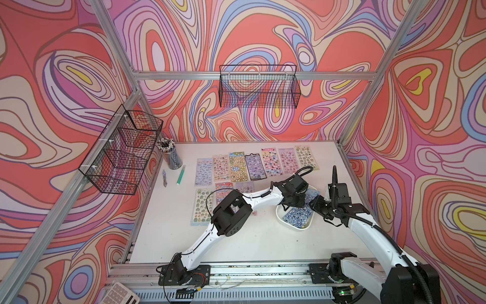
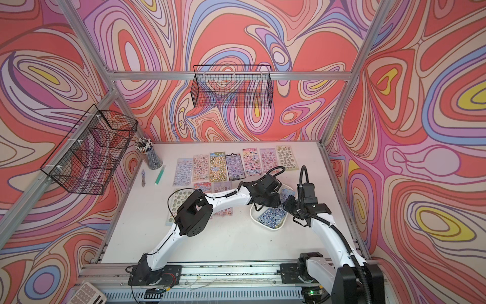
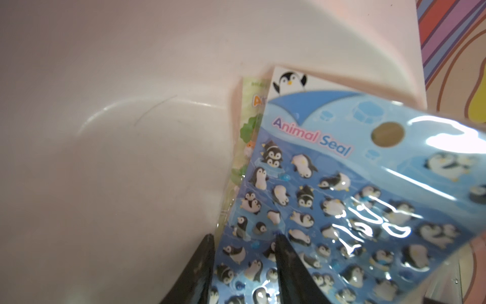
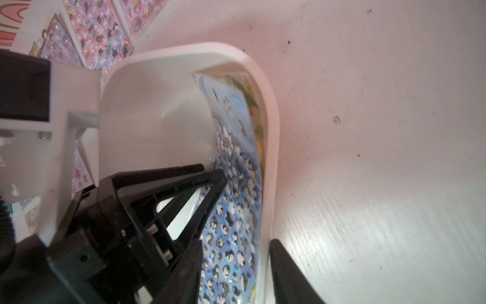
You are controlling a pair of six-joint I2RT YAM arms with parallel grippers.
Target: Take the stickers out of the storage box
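Note:
The white storage box (image 1: 279, 216) holds a blue penguin sticker sheet (image 3: 324, 167), which leans and curves up along the box's right wall. Behind it shows the edge of a green-and-cream sheet (image 3: 245, 131). My left gripper is inside the box, its fingers a little apart over the penguin sheet's left edge; whether they touch the sheet cannot be told. Its black fingers (image 4: 207, 177) also show against the sheet in the right wrist view. At the box's right side, my right gripper is open, its fingers on either side of the right rim and the sheet beside it.
Several sticker sheets (image 1: 238, 166) lie in rows on the table left of and behind the box. A pen cup (image 1: 172, 158) and a green strip (image 1: 181, 174) are at the left. The table's front right is clear. Wire baskets (image 1: 259, 91) hang on the frame.

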